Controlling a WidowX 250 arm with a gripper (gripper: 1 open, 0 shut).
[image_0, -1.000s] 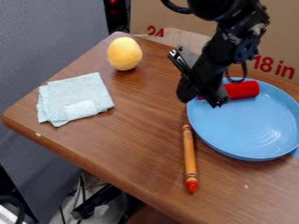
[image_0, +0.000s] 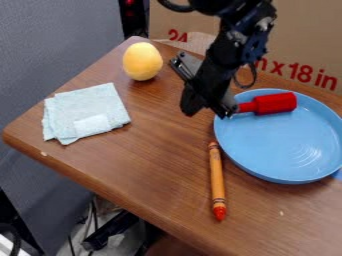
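The black gripper (image_0: 198, 88) hangs above the back of the wooden table, just left of a blue plate (image_0: 286, 148); whether its fingers are open is unclear from this view. A red cylindrical object (image_0: 274, 103) lies on the plate's back rim, right of the gripper. An orange crayon-like stick (image_0: 217, 182) with a red tip lies left of the plate. A light blue folded cloth (image_0: 84, 111) is at the left, and a yellow egg-shaped object (image_0: 142, 61) stands at the back left.
A cardboard box (image_0: 307, 40) stands behind the table. The table's middle and front left (image_0: 140, 170) are clear. Its left edge borders a grey surface, with cables below.
The gripper has moved left, away from over the plate's back rim, uncovering more of the red object. The other objects look unchanged.
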